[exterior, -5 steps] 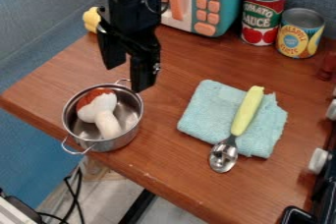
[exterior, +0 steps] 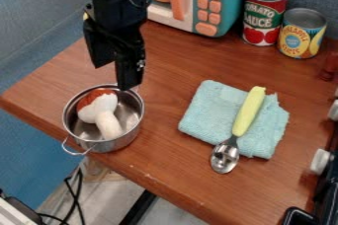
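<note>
My black gripper [exterior: 117, 71] hangs over the back rim of a steel pot [exterior: 79, 135] at the table's left front. In the pot lie white items [exterior: 109, 122] and something red-orange [exterior: 95, 99]. Whether the gripper is open or shut is unclear. A spoon with a yellow handle [exterior: 246, 115] lies on a folded light-blue cloth [exterior: 203, 117] to the right of the pot.
A teal toy microwave [exterior: 211, 2], a tomato can [exterior: 263, 17] and a yellow-labelled can [exterior: 302, 34] stand at the back. Black and white items line the right edge. The table's middle is mostly clear.
The gripper has moved left toward the pot over the last second. The pot, cloth and spoon look unchanged.
</note>
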